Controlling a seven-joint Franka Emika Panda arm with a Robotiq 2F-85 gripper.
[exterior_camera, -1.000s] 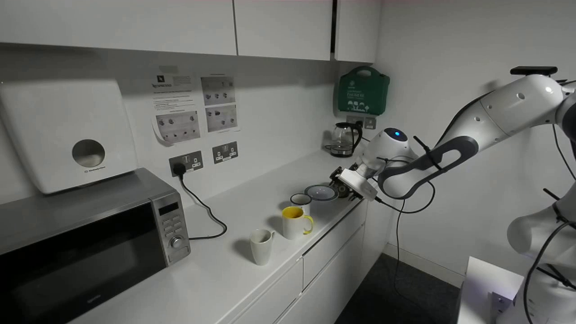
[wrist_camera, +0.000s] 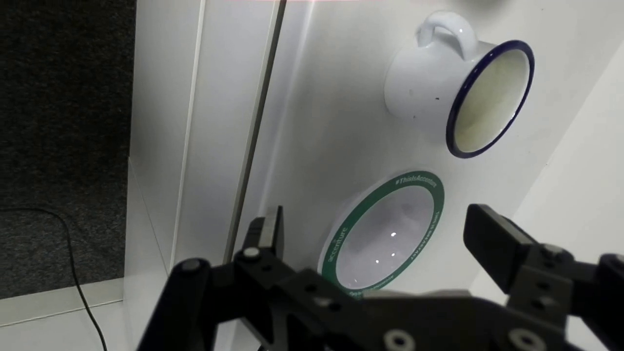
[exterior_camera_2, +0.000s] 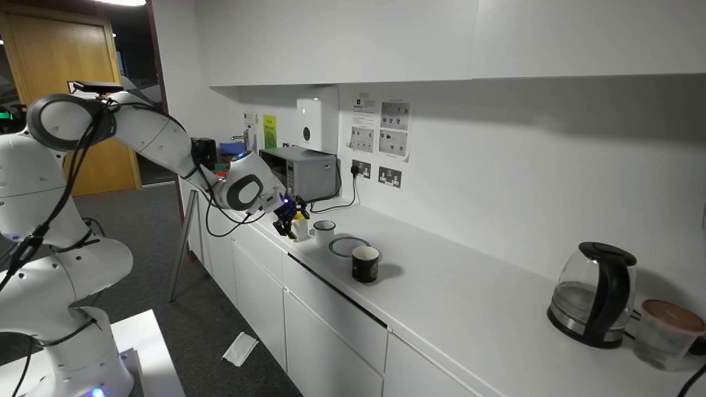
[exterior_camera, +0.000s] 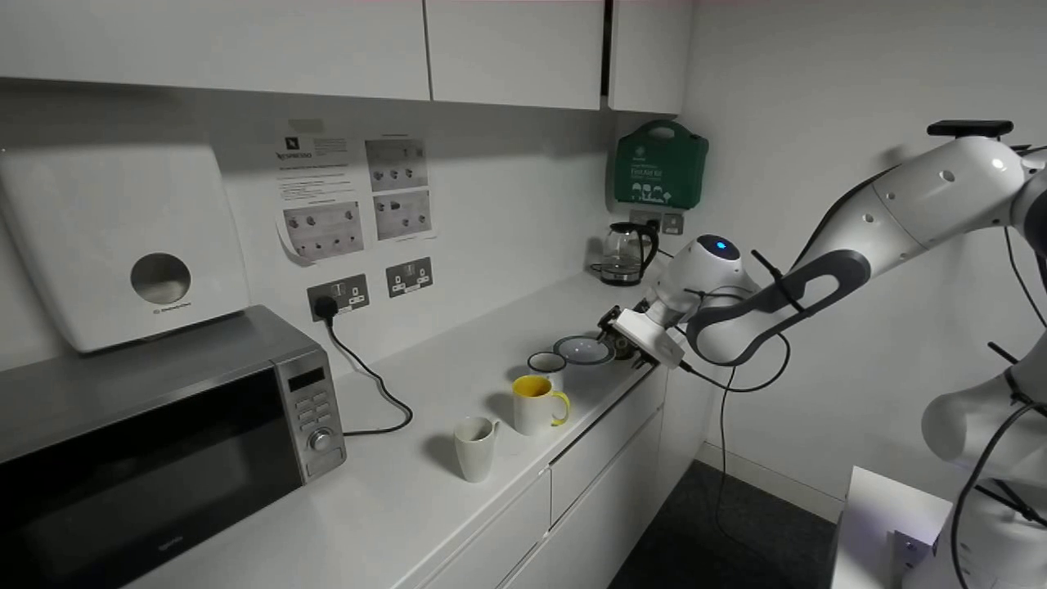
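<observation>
My gripper is open, its two dark fingers wide apart with nothing seen held between them. Between and beyond the fingertips in the wrist view lies a bowl [wrist_camera: 383,237] with a green printed rim, flat on the counter. Farther up that view is a white enamel mug [wrist_camera: 424,87] with a dark blue rim, apart from the bowl. A black mug [exterior_camera_2: 365,264] stands by the bowl in exterior view 2. In exterior view 1, a yellow-lined mug [exterior_camera: 531,411] and a tall white mug [exterior_camera: 475,450] stand nearer that camera, clear of my gripper.
A glass kettle [exterior_camera_2: 590,295] and a lidded tub [exterior_camera_2: 667,334] occupy one end of the counter; a microwave [exterior_camera: 157,432] sits at the other. The counter's front edge runs close beside my gripper. Bare countertop [exterior_camera_2: 456,298] lies between black mug and kettle.
The arm's hand has shifted very slightly in exterior view 1. The mugs and bowl stay where they were.
</observation>
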